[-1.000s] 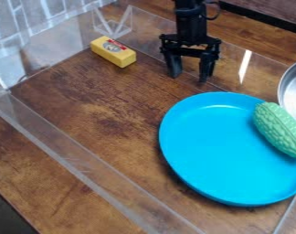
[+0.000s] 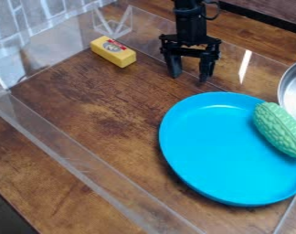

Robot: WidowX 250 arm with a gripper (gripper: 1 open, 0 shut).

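Observation:
At the top centre of the camera view stands the black robot arm, its gripper [image 2: 190, 64] hanging low over the wooden board with two dark fingers spread apart and nothing visible between them. Left of it lies a yellow box [image 2: 114, 52] with a red and white label. A large blue plate [image 2: 212, 151] fills the lower right, with a green bumpy bitter melon [image 2: 279, 128] lying on its right side.
A silver metal pan [image 2: 292, 91] sits at the right edge, behind the plate. Clear plastic walls [image 2: 65, 146] border the wooden surface [image 2: 89, 110]. The middle-left of the board is free.

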